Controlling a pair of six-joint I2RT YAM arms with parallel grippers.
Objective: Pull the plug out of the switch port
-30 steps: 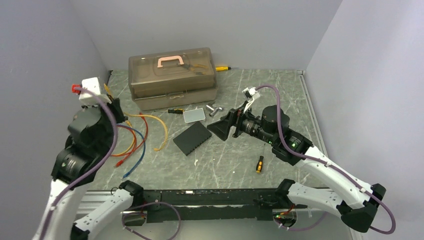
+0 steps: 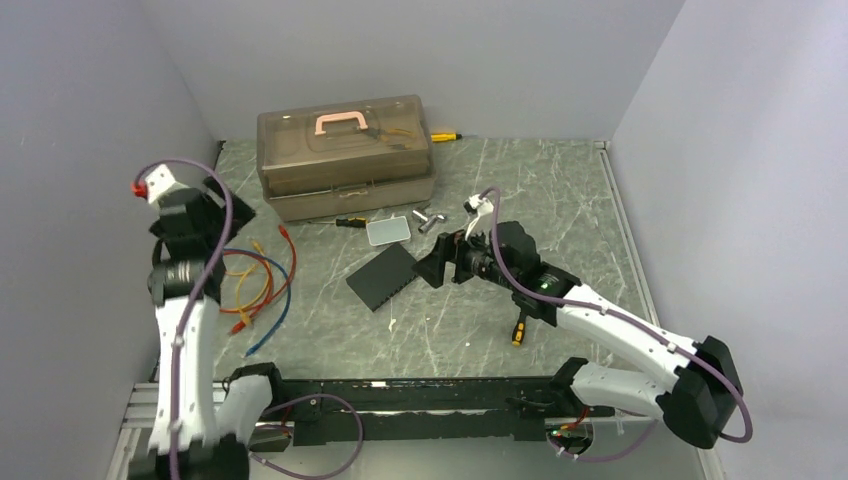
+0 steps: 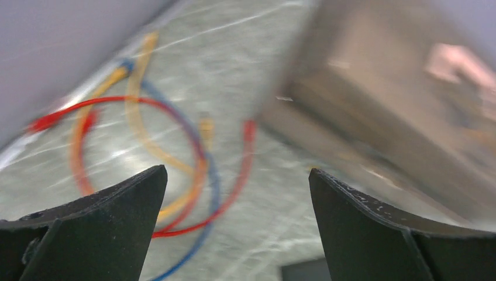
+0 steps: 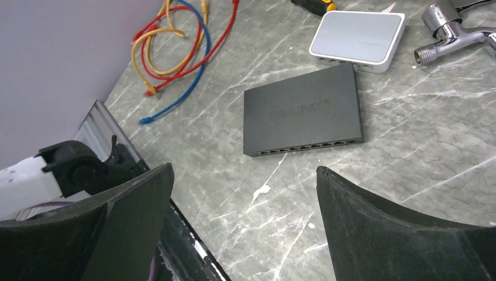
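The black switch (image 4: 301,114) lies flat on the marble table, its row of ports (image 4: 301,147) facing the right wrist camera with no plug visible in them. Yellow, red and blue network cables (image 2: 262,285) are heaped at the table's left side, plugs (image 4: 146,120) loose on the surface. My left gripper is open above and behind that heap, empty between its fingers; its view is blurred. To the right of the switch and above the table, my right gripper is open too, holding nothing.
A brown toolbox (image 2: 345,160) stands at the back left. Behind the switch lie a small white box (image 4: 357,38), a metal tap (image 4: 450,35) and a screwdriver (image 2: 352,222). Another screwdriver (image 2: 519,328) rests near the front. The table's right side is largely clear.
The yellow cable, stretched from the left gripper toward the table's middle, now lies in the heap. My left arm has moved. The right arm has shifted slightly left.
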